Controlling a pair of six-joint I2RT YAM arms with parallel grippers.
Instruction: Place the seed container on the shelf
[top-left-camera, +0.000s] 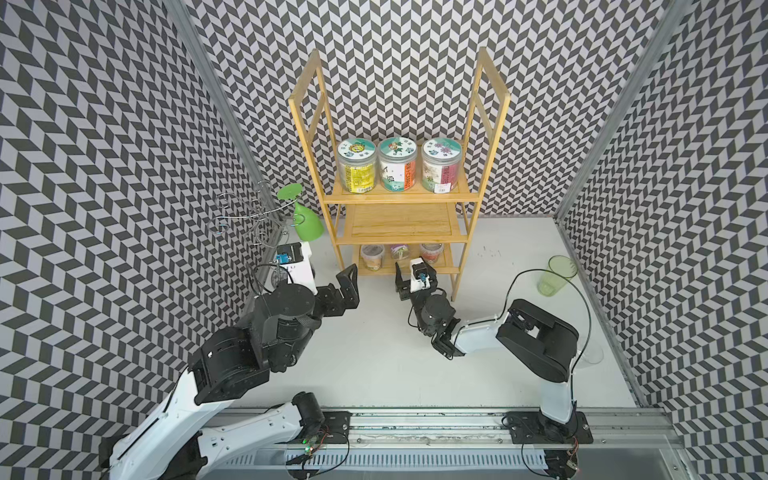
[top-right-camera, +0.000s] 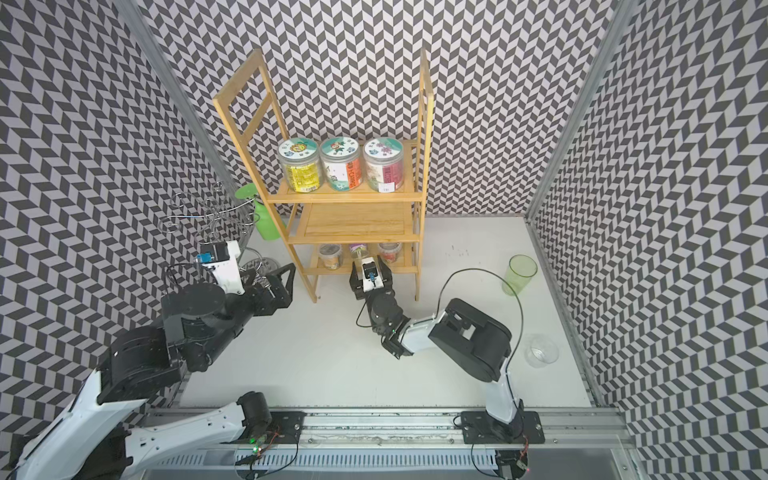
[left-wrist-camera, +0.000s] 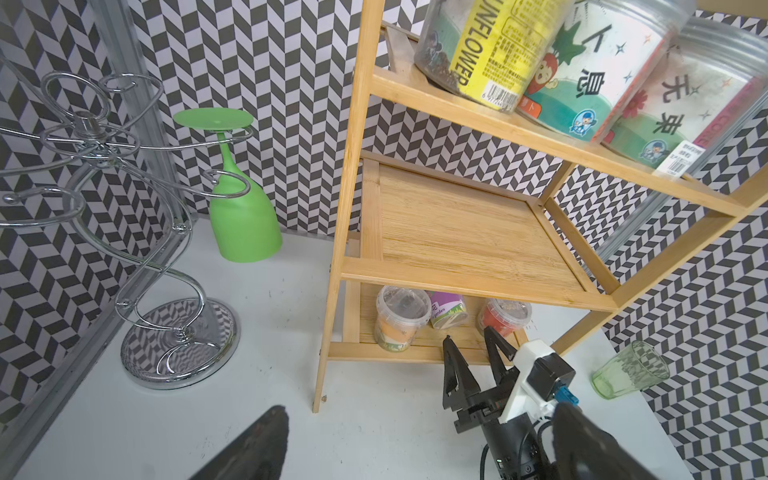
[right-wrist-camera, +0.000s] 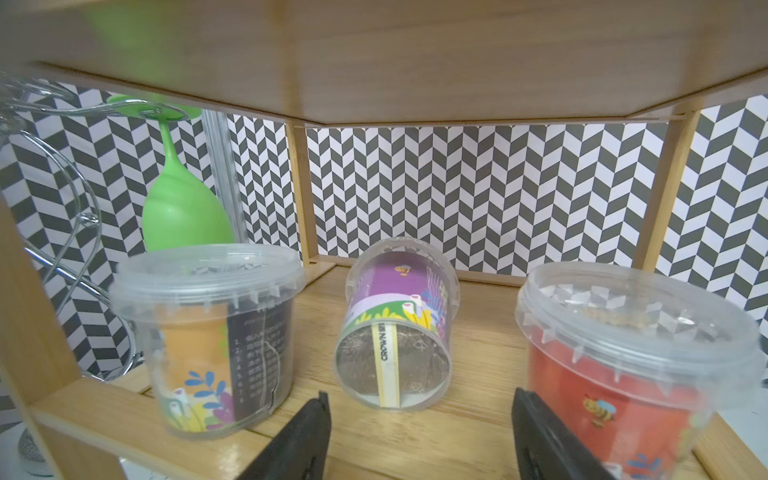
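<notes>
On the bottom shelf stand a seed container with orange label (right-wrist-camera: 204, 344) and one with red label (right-wrist-camera: 608, 392). Between them a purple-labelled container (right-wrist-camera: 396, 288) lies on its side, its clear bottom facing the right wrist camera. My right gripper stands open at the shelf's front, just before and below the fallen container, nothing between its fingers. My left gripper (top-left-camera: 344, 288) hangs open left of the shelf's front, empty. Three large seed jars (top-right-camera: 340, 164) stand on the top shelf.
The middle shelf (left-wrist-camera: 464, 224) is bare. A wire rack (left-wrist-camera: 180, 364) with an inverted green glass (left-wrist-camera: 240, 224) stands at the left. A green tumbler (top-right-camera: 518, 276) and a clear glass (top-right-camera: 541, 352) are at the right. The front table is clear around the arms.
</notes>
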